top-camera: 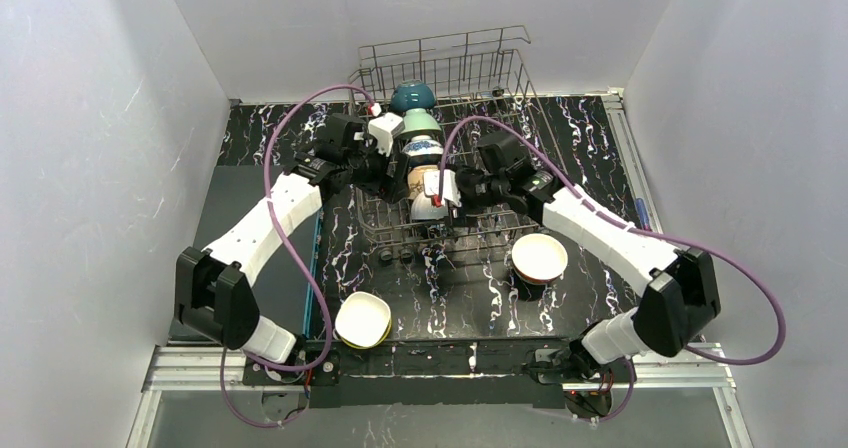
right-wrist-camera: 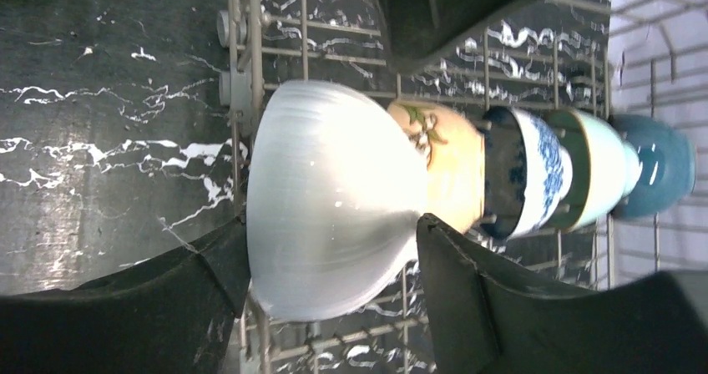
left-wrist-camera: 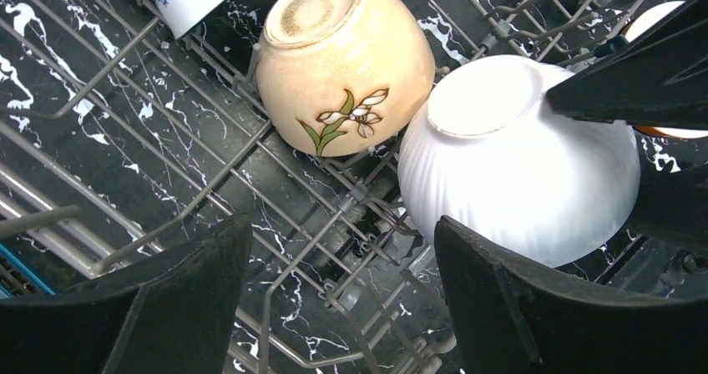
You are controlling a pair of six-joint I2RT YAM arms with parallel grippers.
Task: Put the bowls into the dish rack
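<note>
A white ribbed bowl (right-wrist-camera: 334, 207) leans on its side at the front of the wire dish rack (top-camera: 450, 236). My right gripper has a finger on either side of it; one finger meets its outer base, but whether they grip cannot be told. On the left, my left gripper stands open over bare wires, one fingertip close to the white bowl. Behind that bowl sit a tan flowered bowl (left-wrist-camera: 342, 65), a blue-and-white bowl (right-wrist-camera: 538, 174), a pale green bowl (right-wrist-camera: 601, 169) and a teal bowl (right-wrist-camera: 655, 165), tilted in a row.
Square white bowls (top-camera: 363, 318) with a yellow edge below sit on the counter at front left. At front right stands a round cream bowl (top-camera: 539, 257). The rack's right side is largely empty. Both grippers are close together over the rack.
</note>
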